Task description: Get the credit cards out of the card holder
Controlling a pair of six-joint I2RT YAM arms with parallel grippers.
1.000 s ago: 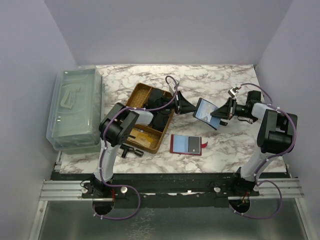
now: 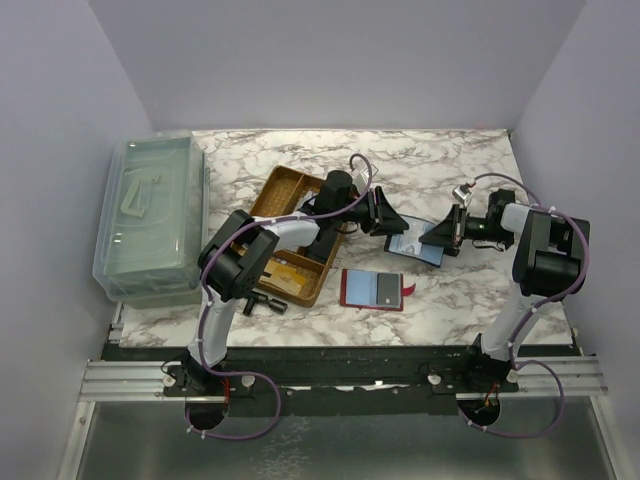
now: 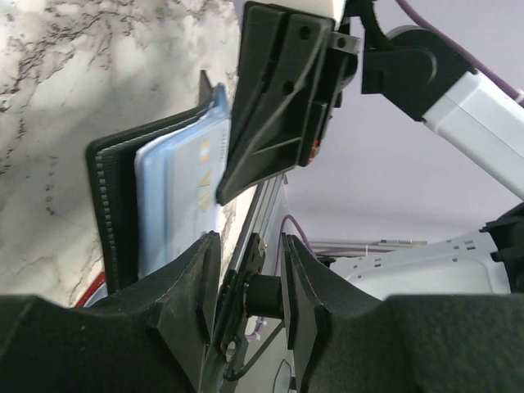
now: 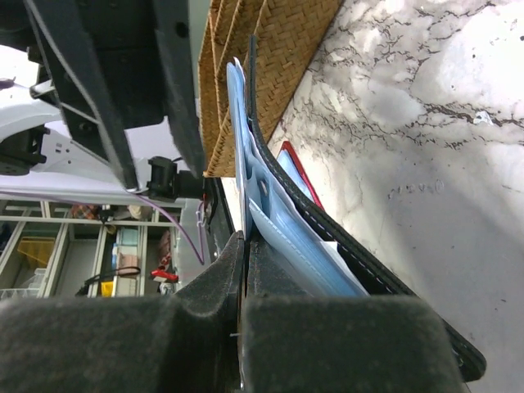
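Observation:
The black card holder (image 4: 368,270), with light-blue cards (image 2: 410,240) in it, is held up over the table by my right gripper (image 2: 447,235), shut on it at its right part. In the left wrist view the blue sleeve (image 3: 184,180) stands beside the black cover (image 3: 110,196). My left gripper (image 2: 385,222) is open at the holder's left end, close to the cards; in its own view the holder is just beyond its fingers. Whether anything lies between those fingers is hard to tell from above.
A red-edged case (image 2: 372,289) lies on the table below the holder. A divided woven basket (image 2: 315,290) with items stands left, beside a large lidded clear box (image 2: 148,220) and small dark objects (image 2: 270,305). The marble table is free at the back centre.
My left gripper has moved right and down to the holder's left end. The holder has turned and shifted slightly with my right gripper over the last second.

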